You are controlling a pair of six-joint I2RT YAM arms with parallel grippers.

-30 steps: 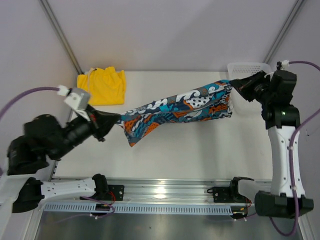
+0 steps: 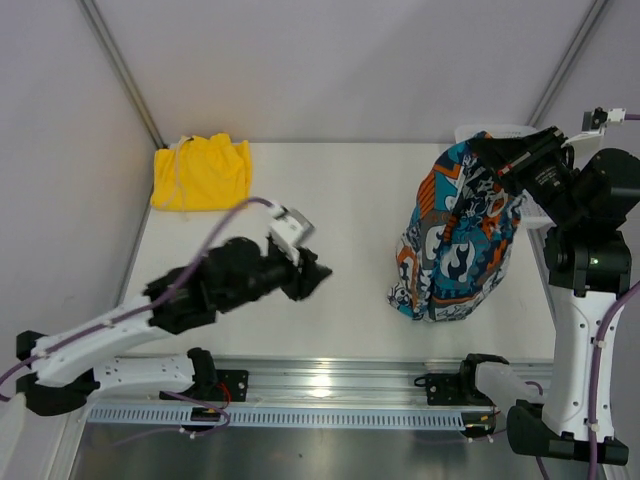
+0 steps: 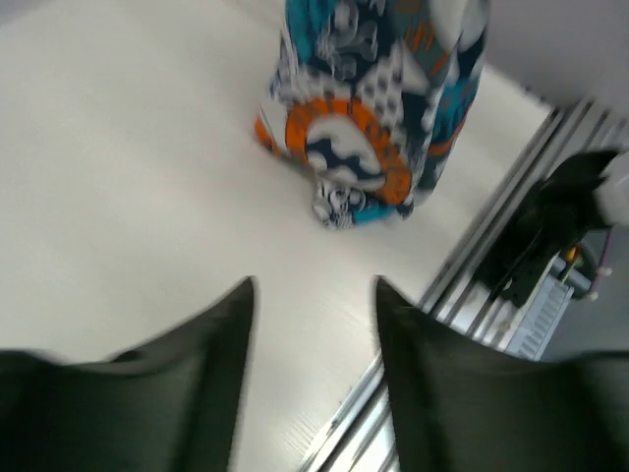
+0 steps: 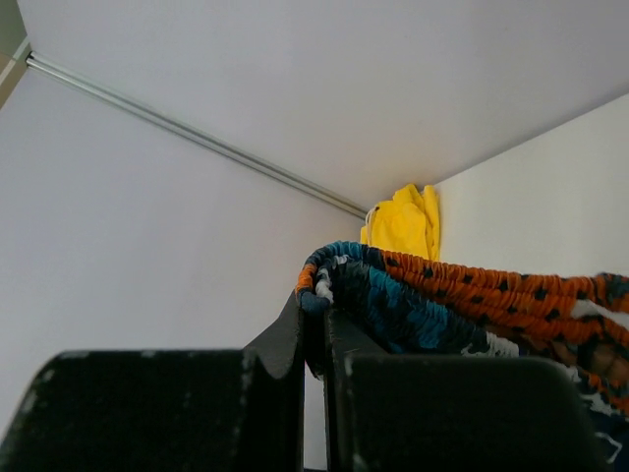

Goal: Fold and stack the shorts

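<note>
Patterned shorts in blue, orange and white (image 2: pixel 455 245) hang at the right of the top view, their lower end bunched over the table. My right gripper is shut on the gathered waistband (image 4: pixel 442 285), holding it raised. Over the table's left middle, my left gripper (image 2: pixel 318 275) is blurred by motion. Its fingertips (image 3: pixel 234 315) stand apart with only bare table between them; the shorts (image 3: pixel 364 108) lie beyond. At the back left rest folded yellow shorts (image 2: pixel 202 173).
A white basket (image 2: pixel 468 130) stands at the back right, partly hidden behind the shorts and right arm. The table's middle (image 2: pixel 330 210) is clear. A metal rail (image 2: pixel 320 367) runs along the front edge.
The patterned shorts were stretched between both grippers; now the left end is free and hangs at the right. The left arm moved toward the table's middle. The right gripper kept its hold.
</note>
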